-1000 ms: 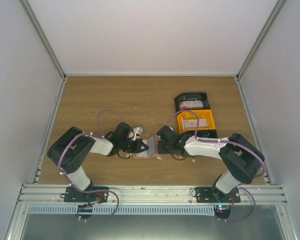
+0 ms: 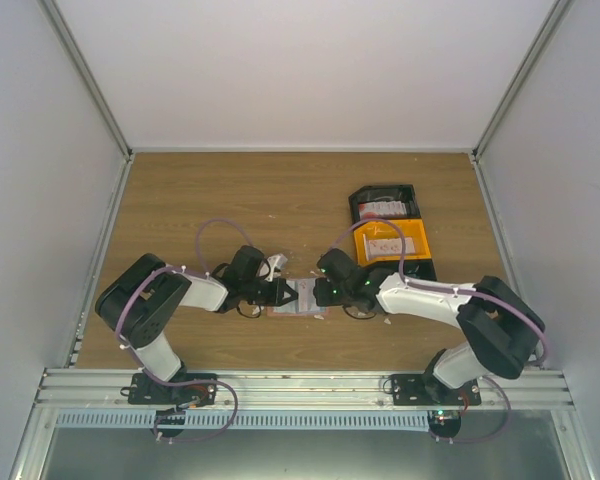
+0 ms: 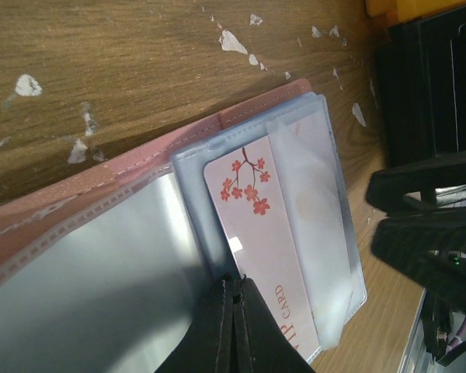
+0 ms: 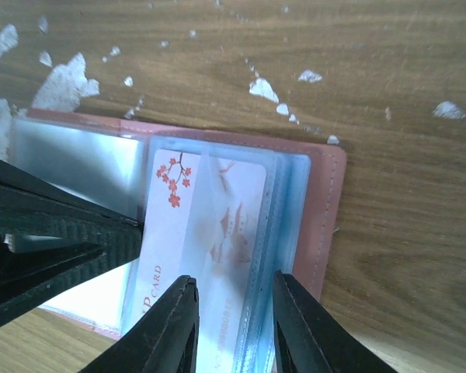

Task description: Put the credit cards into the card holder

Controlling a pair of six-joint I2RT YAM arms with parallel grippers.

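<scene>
The card holder [image 4: 325, 198] lies open on the table, with a pink cover and clear sleeves. A white card [image 3: 252, 225] with red blossoms sits in the right-hand sleeve page, part of it under a milky strip. My left gripper is shut, its tips at the page's inner edge by the fold, with nothing seen between them. Over the right-hand page, my right gripper is part open, one fingertip above the sleeve and the other near the page's outer edge. Nothing shows gripped between its fingers.
An orange bin [image 2: 420, 228] with a whitish card stack [image 2: 388, 246] stands at the right, between black bins. The back bin [image 2: 400, 194] holds more cards. Left and far table areas are clear.
The right-hand sleeve page, raised and slanted before, now lies flatter. My right gripper went slightly right. The left arm has stayed still.
</scene>
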